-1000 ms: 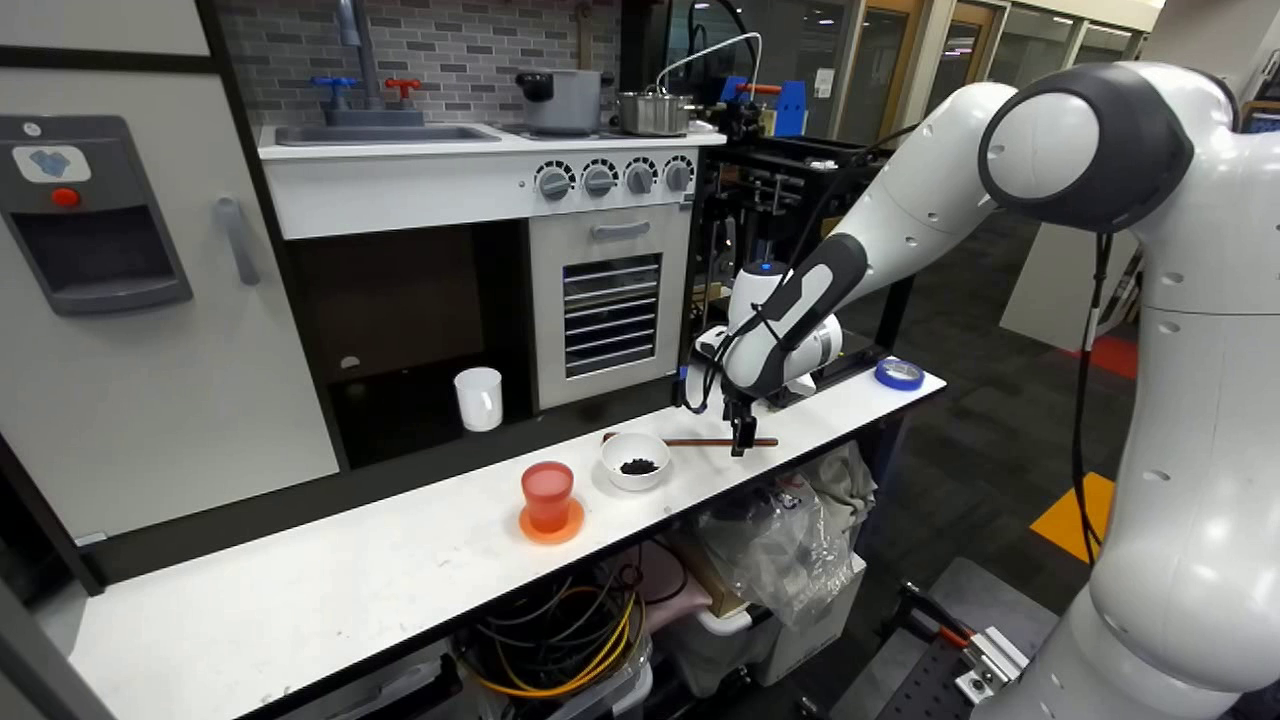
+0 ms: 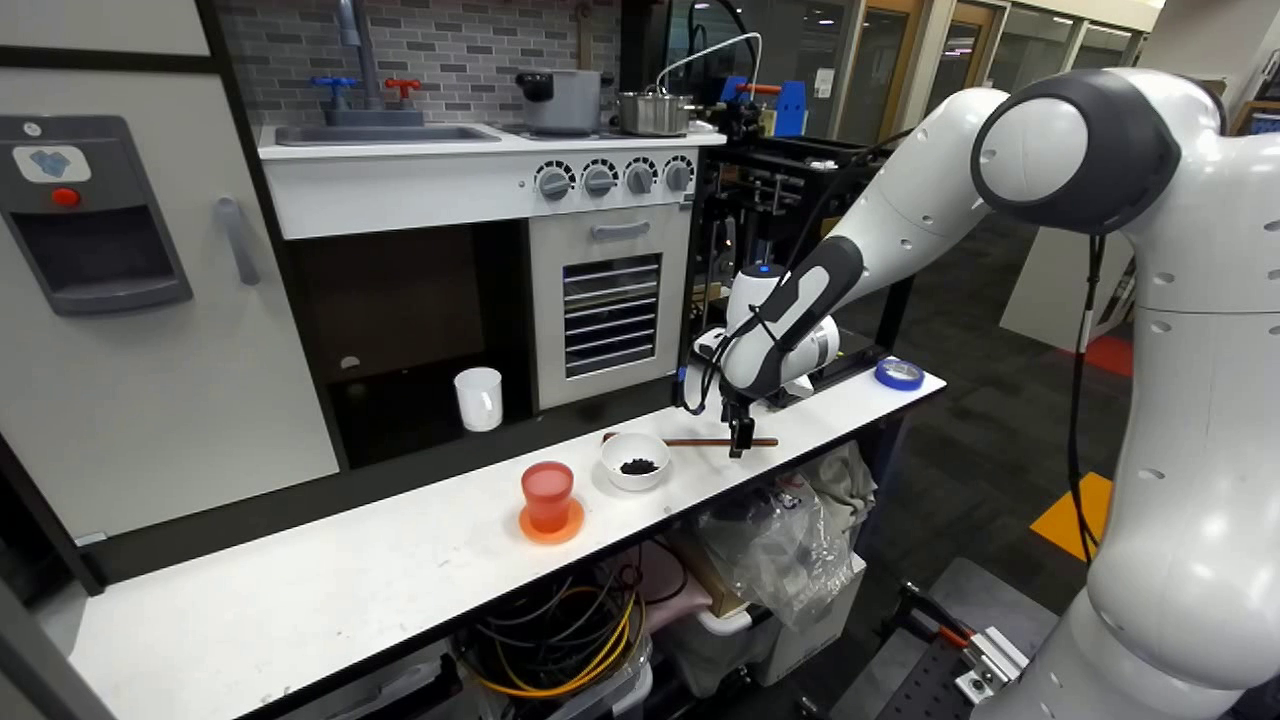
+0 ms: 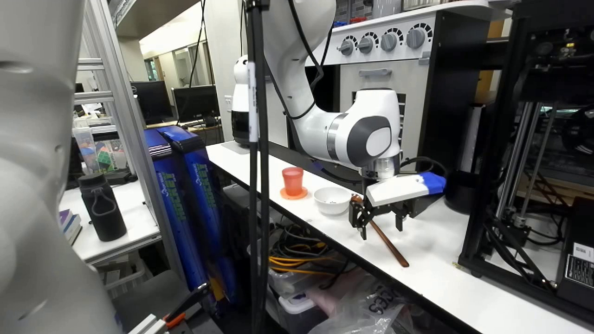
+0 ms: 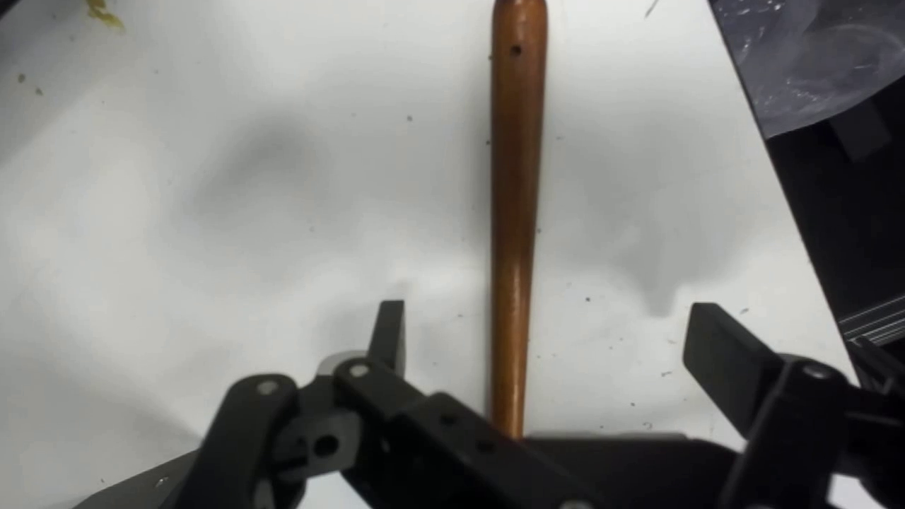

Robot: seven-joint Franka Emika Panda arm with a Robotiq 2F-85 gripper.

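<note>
A brown wooden stick (image 4: 514, 195), perhaps a spoon's handle, lies flat on the white counter (image 3: 445, 267). My gripper hangs just over it, open, with one fingertip on either side of the stick and nothing held. Both fingers stand apart from the wood in the wrist view. In exterior view 2 the gripper (image 3: 381, 225) straddles the stick (image 3: 390, 242), whose far end shows between the bowl and the gripper. The white bowl (image 2: 626, 476) with dark bits inside sits beside that far end.
A red cup (image 2: 548, 496) stands on an orange saucer (image 2: 572, 528) left of the bowl. A blue tape roll (image 2: 900, 373) lies at the counter's right end. A black frame (image 3: 473, 245) borders the counter. The counter's left half is clear.
The arm has shifted very slightly, but my gripper sits in much the same place in exterior view 1. The stick, bowl and cup have not moved.
</note>
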